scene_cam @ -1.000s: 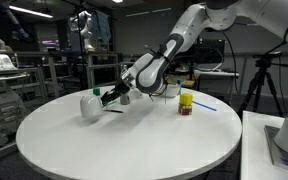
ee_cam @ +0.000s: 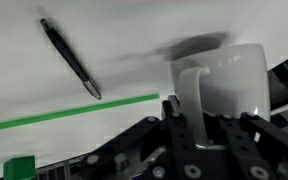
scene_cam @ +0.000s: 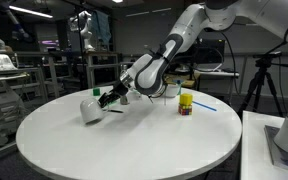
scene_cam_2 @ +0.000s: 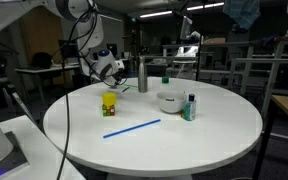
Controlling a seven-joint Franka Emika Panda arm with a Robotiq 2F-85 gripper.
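A white cup (ee_cam: 236,78) hangs at the right of the wrist view, with my gripper shut on its handle. Exterior view 1 has the cup (scene_cam: 91,109) tipped over at the left part of the round table, low over its surface or touching it; I cannot tell which. My gripper (scene_cam: 108,99) reaches it from the right. A black pen (ee_cam: 70,57) and a thin green stick (ee_cam: 72,113) lie on the white tabletop beside the cup. At the lower left is a green block (ee_cam: 20,168).
Toward the other side of the table stand a yellow object (scene_cam_2: 109,103), a white bowl (scene_cam_2: 171,103), a grey bottle (scene_cam_2: 142,78) and a small blue-capped bottle (scene_cam_2: 189,108). A blue stick (scene_cam_2: 131,129) lies near them. The table's front (scene_cam: 114,150) is bare.
The cup's tilt has shifted slightly over the last second, while the gripper keeps hold of it. The other objects have stayed in place.
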